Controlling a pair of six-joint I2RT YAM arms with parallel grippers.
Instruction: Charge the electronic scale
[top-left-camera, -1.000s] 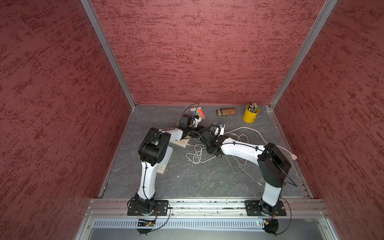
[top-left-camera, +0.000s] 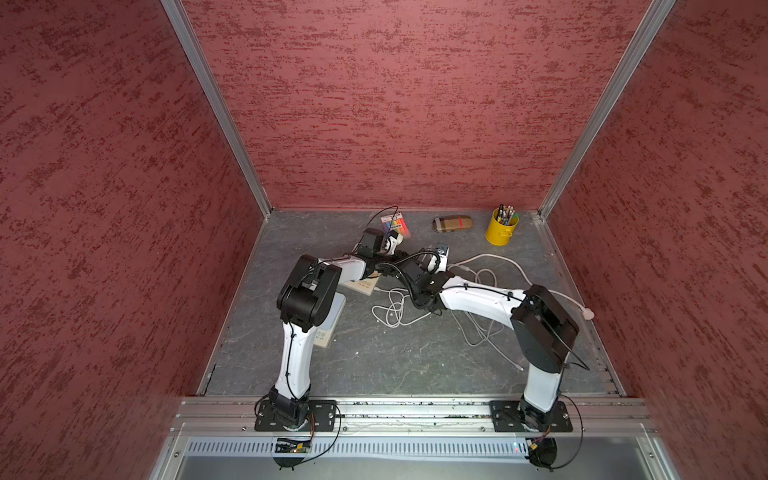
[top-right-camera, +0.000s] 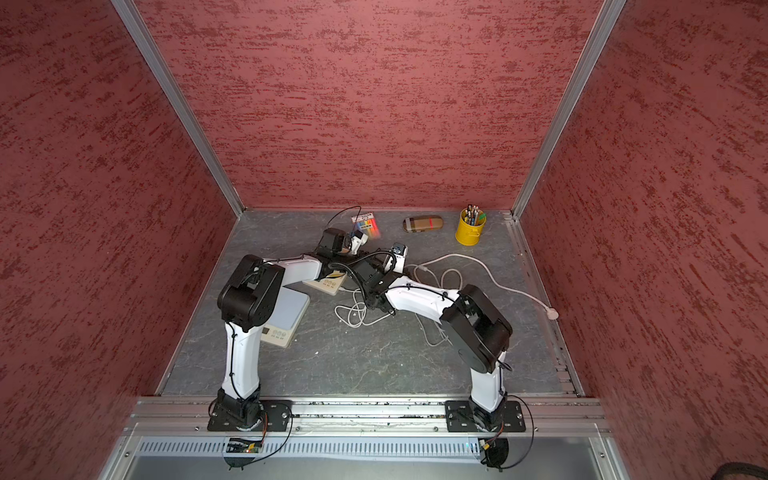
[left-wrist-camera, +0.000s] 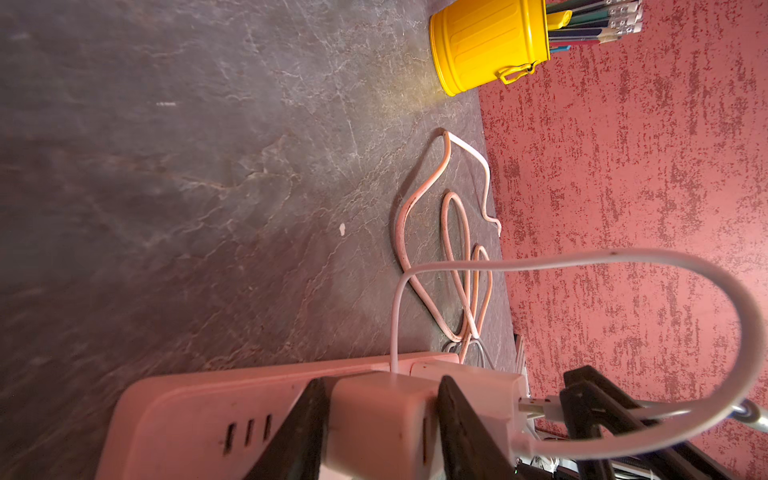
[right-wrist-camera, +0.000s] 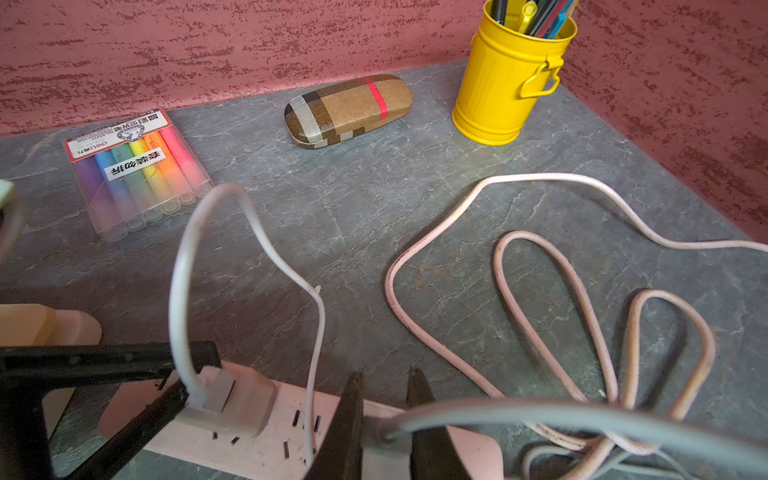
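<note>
In the right wrist view a white charger block (right-wrist-camera: 252, 404) sits on the white power strip (right-wrist-camera: 472, 448), a cable looping from it. My left gripper has its fingers on either side of a white block (left-wrist-camera: 376, 432) at the strip; whether they press on it is unclear. My right gripper is shut on a pale plug (right-wrist-camera: 386, 456), its cable running off right, above the strip. How far the plug is seated cannot be seen. A flat electronic scale (top-right-camera: 289, 307) lies beneath the left arm; another beige device (top-right-camera: 330, 284) is partly hidden behind that arm.
Loose white cables (right-wrist-camera: 592, 336) spread right of the strip. Behind stand a yellow pencil bucket (right-wrist-camera: 504, 80), a glasses case (right-wrist-camera: 352, 108) and a marker pack (right-wrist-camera: 136, 172). The front middle of the table (top-right-camera: 360, 368) is clear.
Both arms hold nearly the same pose over the strip. At most, the right arm has shifted very slightly; no object has visibly moved.
</note>
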